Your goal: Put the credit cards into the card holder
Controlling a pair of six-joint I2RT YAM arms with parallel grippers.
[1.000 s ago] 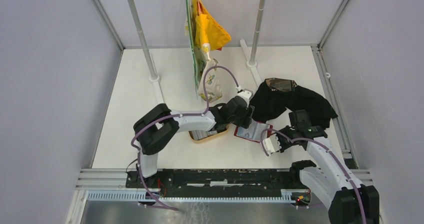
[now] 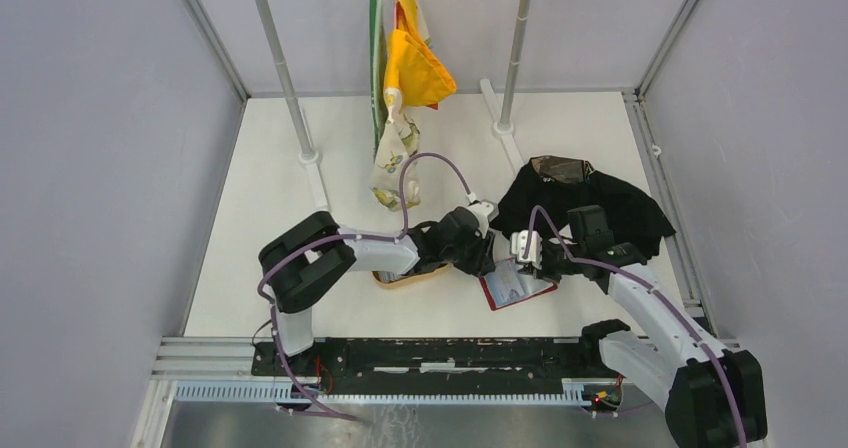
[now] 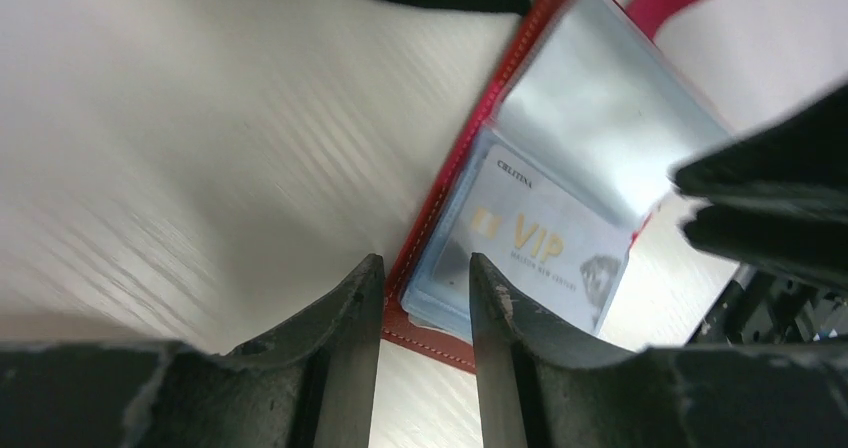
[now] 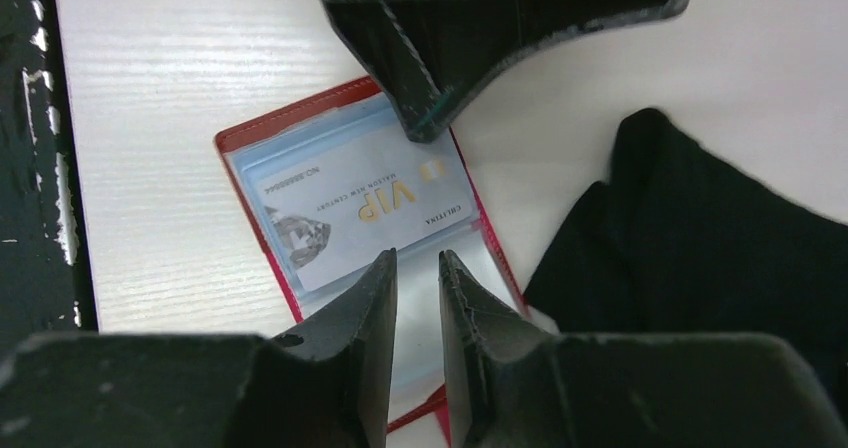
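Note:
The red card holder (image 2: 492,297) lies open on the table, under and between my two grippers. Its clear pocket with a VIP card (image 3: 545,230) inside shows in both wrist views; the other pocket (image 3: 590,98) looks blank white. My left gripper is slightly open over the holder's red corner, and nothing shows gripped between its fingers. A finger of that gripper covers the pocket's edge in the right wrist view. Partly open, my right gripper hovers over the blank pocket, with no object visible between its tips.
A tan tray (image 2: 395,282) of cards sits under the left arm, mostly hidden. Black cloth (image 2: 630,203) lies behind the holder. Colourful cloths (image 2: 415,63) hang from a white rack at the back. The table's front middle is clear.
The holder has shifted toward the front and right and turned somewhat. My left gripper has come forward and slightly left; my right one has moved back and left over the holder. Hanging cloths have swung.

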